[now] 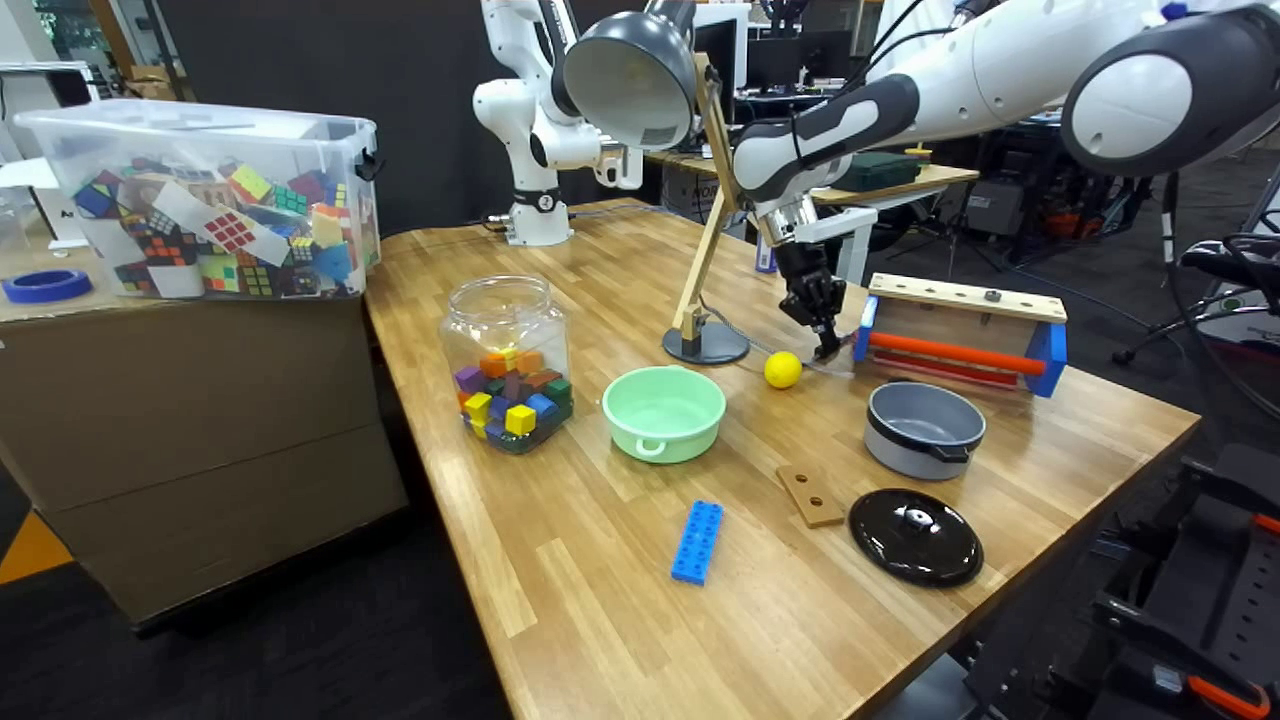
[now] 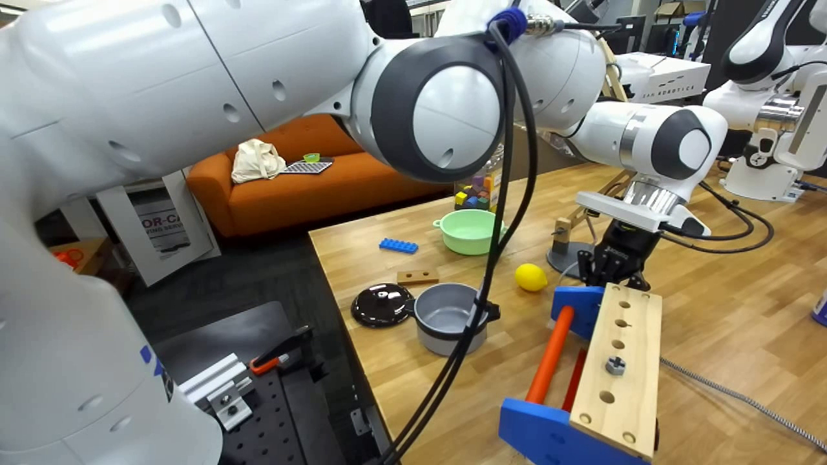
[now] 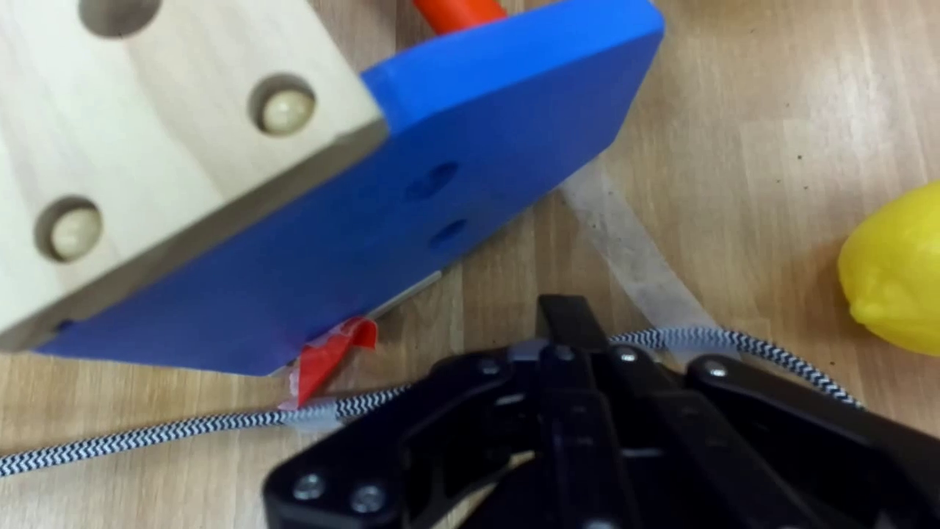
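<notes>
My gripper is shut, and nothing shows between its fingers. In the wrist view its tips lie low over the table, across a black-and-white braided cord [image 3: 203, 429]; whether they touch the cord or the wood I cannot tell. Close to the left of the tips stands the toy workbench's blue end panel [image 3: 493, 114], with a scrap of red tape [image 3: 330, 357] at its foot. A yellow lemon [image 3: 903, 269] lies to the right, apart from the fingers. Exterior view 1 has the gripper [image 1: 825, 350] between the lemon [image 1: 782, 370] and the workbench [image 1: 960, 340].
Nearer the front are a grey pot [image 1: 924, 428], its black lid [image 1: 915, 536], a wooden strip [image 1: 811, 496] and a blue brick [image 1: 697, 542]. Left stand a green bowl [image 1: 663, 413] and a jar of blocks [image 1: 507, 366]. The lamp base [image 1: 705, 343] is close behind the lemon.
</notes>
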